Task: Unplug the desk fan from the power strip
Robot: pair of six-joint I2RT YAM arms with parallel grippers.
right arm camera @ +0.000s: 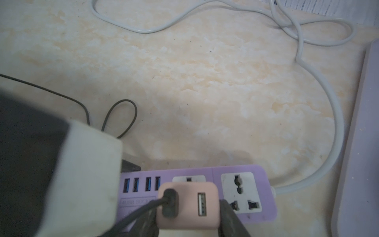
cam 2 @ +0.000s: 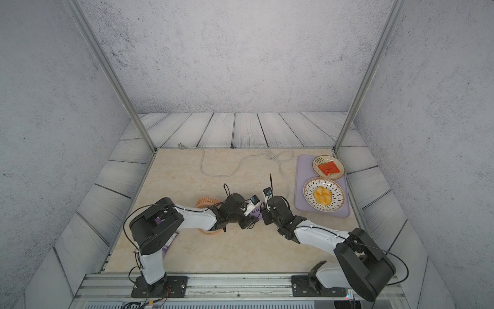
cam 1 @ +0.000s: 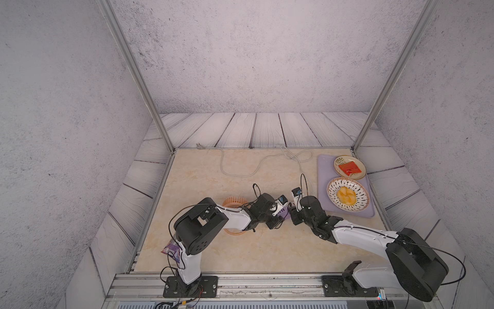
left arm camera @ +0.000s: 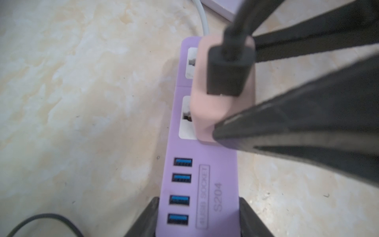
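Note:
The purple power strip (left arm camera: 221, 165) lies on the table, and my left gripper is shut on its USB end, one finger on each side. A pink plug adapter (right arm camera: 189, 221) with a black cable (right arm camera: 138, 215) is between the fingers of my right gripper, which is shut on it. The adapter covers part of the strip's middle socket; whether its pins are still in the socket cannot be told. Under the left arm, a round orange ribbed object (cam 1: 235, 201), possibly the desk fan, is mostly hidden.
A lavender board (cam 1: 325, 175) at the right carries two patterned dishes with food. The strip's pale cord (right arm camera: 333, 106) loops toward the back edge. A purple packet (cam 1: 172, 249) lies front left. Bare table extends left of and behind the grippers.

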